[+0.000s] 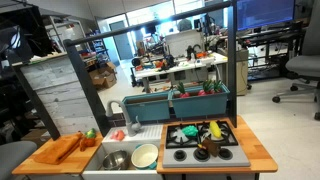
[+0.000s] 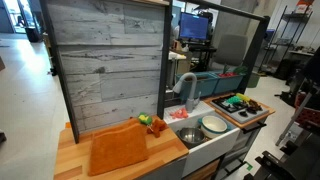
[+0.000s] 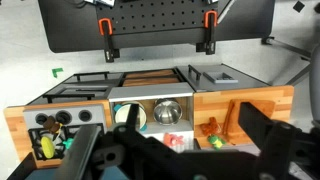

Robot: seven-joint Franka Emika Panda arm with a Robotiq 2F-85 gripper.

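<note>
Seen from high above in the wrist view, my gripper has its dark, blurred fingers well apart, with nothing held between them. Below lies a toy kitchen counter. Its white sink holds a metal bowl (image 1: 116, 160) and a cream-coloured bowl (image 1: 146, 156). On the stove (image 1: 180, 156) lie a green item (image 1: 190, 131), a yellow item (image 1: 215, 130) and a brown item (image 1: 211, 147). An orange cloth (image 2: 118, 147) is spread on the wooden counter, with small red and green toy food (image 2: 154, 124) near it.
A blue planter box (image 1: 200, 105) stands behind the stove. Dark frame posts (image 1: 84, 88) and a whitewashed wood panel (image 2: 110, 65) rise around the counter. Bare wood (image 2: 75, 158) shows beside the cloth.
</note>
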